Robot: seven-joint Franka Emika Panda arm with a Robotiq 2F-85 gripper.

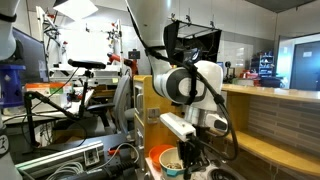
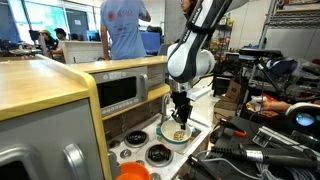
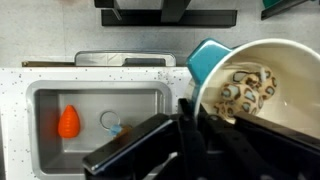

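A teal-and-cream pot (image 3: 276, 85) fills the right side of the wrist view, a brown spotted object (image 3: 246, 94) inside it. My gripper is shut on its near rim, with the dark fingers partly hiding the wall. In exterior view 2 the pot (image 2: 177, 133) is tilted toward that camera, and the gripper (image 2: 183, 121) is at its rim. The pot (image 1: 171, 160) appears low in exterior view 1, partly covering the orange bowl (image 1: 157, 153) behind it.
A grey sink (image 3: 102, 165) holds an orange toy (image 3: 69, 122) and a small ring-shaped item (image 3: 113, 124). Dark burners (image 2: 159, 154) lie on the white counter near the orange bowl (image 2: 131, 172). A silver microwave (image 2: 122, 89) stands behind, under the wooden shelf.
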